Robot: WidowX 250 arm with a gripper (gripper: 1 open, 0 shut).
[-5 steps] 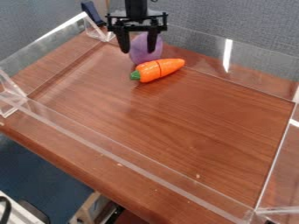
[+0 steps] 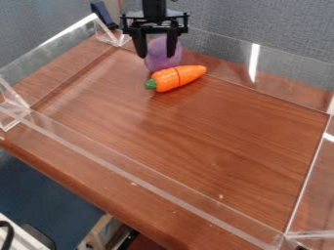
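Note:
My black gripper (image 2: 155,47) hangs at the top of the camera view, its fingers pointing down and spread apart. A purple round object (image 2: 164,59), like a toy eggplant, rests just behind and below it, partly covered by the fingers; I cannot tell whether they touch it. An orange toy carrot (image 2: 181,77) with a green top lies on the wooden surface in front of the purple object.
Clear plastic walls (image 2: 175,203) border the wooden board (image 2: 209,146) on its sides. The front and middle of the board are empty. A grey wall stands behind.

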